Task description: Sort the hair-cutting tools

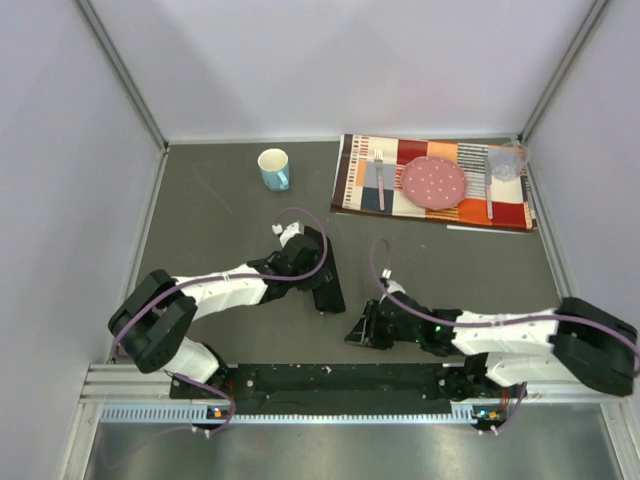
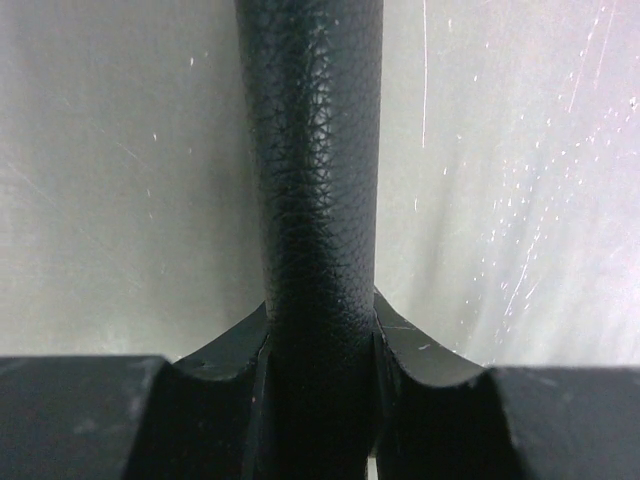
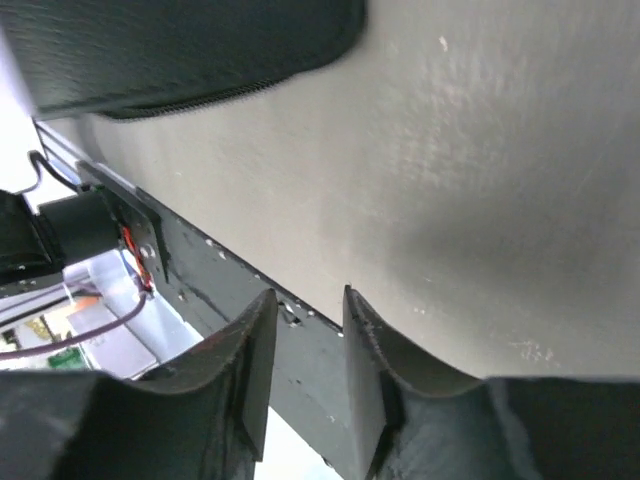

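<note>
A long black leather-like case with a zipper lies on the grey table, slanting toward the front. In the left wrist view the grained case runs between the fingers, and my left gripper is shut on it. From the right, my right gripper hovers just off the case's front end. Its fingers stand partly apart with the table and the dark front rail beyond them. The zipped edge of the case fills the upper left of the right wrist view. No hair cutting tools show; the case's inside is hidden.
At the back left stands a light blue mug. A patterned placemat at the back right bears a fork, a pink plate and a knife; a clear glass stands at its corner. The table's middle right is clear.
</note>
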